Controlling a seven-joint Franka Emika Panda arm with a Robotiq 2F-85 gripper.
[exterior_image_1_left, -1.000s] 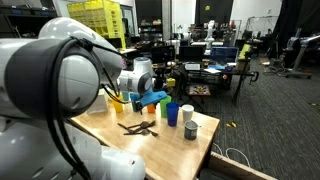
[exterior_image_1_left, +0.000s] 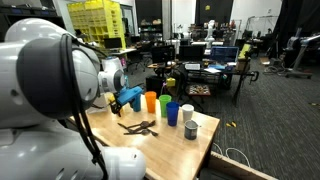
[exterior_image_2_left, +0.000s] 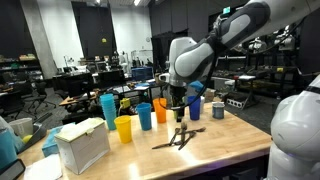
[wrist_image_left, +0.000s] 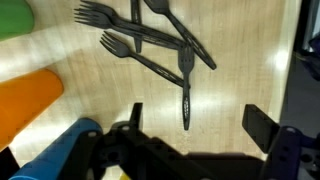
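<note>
Black plastic forks and other cutlery lie loosely grouped on the wooden table, seen as dark pieces (exterior_image_1_left: 141, 128) in exterior view 1 and as a cluster (exterior_image_2_left: 184, 138) in exterior view 2. My gripper points down over them, open and empty. One black fork (wrist_image_left: 186, 88) lies with its handle towards my gripper, tines towards the pile, its handle in line with the gap between my fingers. Another fork (wrist_image_left: 138, 58) slants beside it, and a piece with a slim handle (wrist_image_left: 182, 30) lies further up. In exterior view 2, the gripper (exterior_image_2_left: 180, 115) is above the cutlery.
An orange cup (wrist_image_left: 24, 105) and a blue cup (wrist_image_left: 62, 152) stand left of the gripper in the wrist view. A yellow cup (exterior_image_2_left: 124, 128), a white box (exterior_image_2_left: 82, 144) and a metal mug (exterior_image_2_left: 217, 110) share the table. Bare wood (exterior_image_1_left: 165, 155) lies in front.
In exterior view 1 the arm and gripper have moved left over the table. The cutlery and cups look unmoved.
</note>
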